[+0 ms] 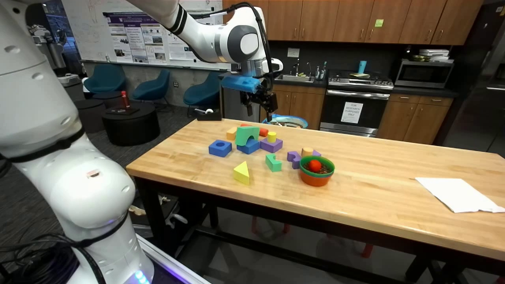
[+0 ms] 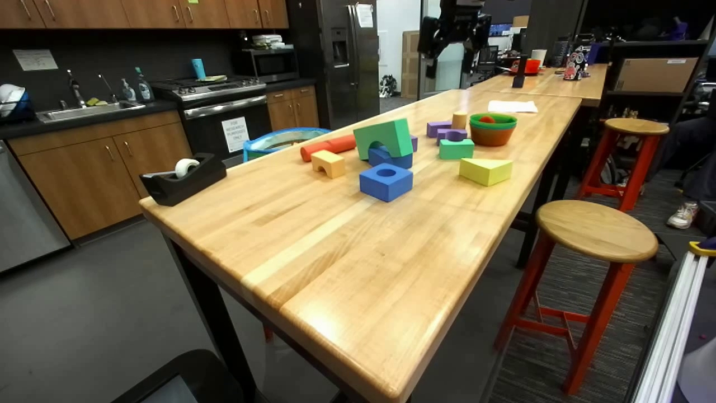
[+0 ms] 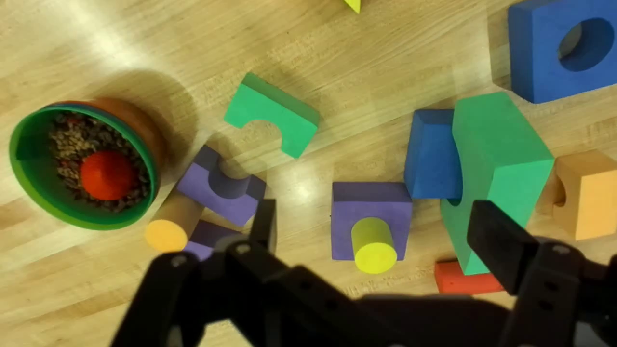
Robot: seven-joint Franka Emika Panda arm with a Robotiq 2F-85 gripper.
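My gripper is open, its two dark fingers wide apart and nothing held between them. It hangs above the far side of the table in exterior view 1. In the wrist view, a yellow cylinder (image 3: 374, 246) stands on a purple block (image 3: 370, 199), both seen through the gap below the fingers. A green arch (image 3: 503, 156) leans over a blue block (image 3: 434, 155) to the right. At left, nested bowls (image 3: 151, 188) hold dark bits and a red round piece (image 3: 107, 175). A purple curved block (image 3: 222, 188) and an orange cylinder (image 3: 167, 231) lie beside them.
A small green block (image 1: 273, 163), a yellow wedge (image 1: 242, 173) and a blue block with a hole (image 1: 220, 148) lie nearer the front edge. A red cylinder (image 2: 327, 147) and an orange arch (image 2: 329, 163) sit farther back. Bare table surrounds the white paper (image 1: 460, 194).
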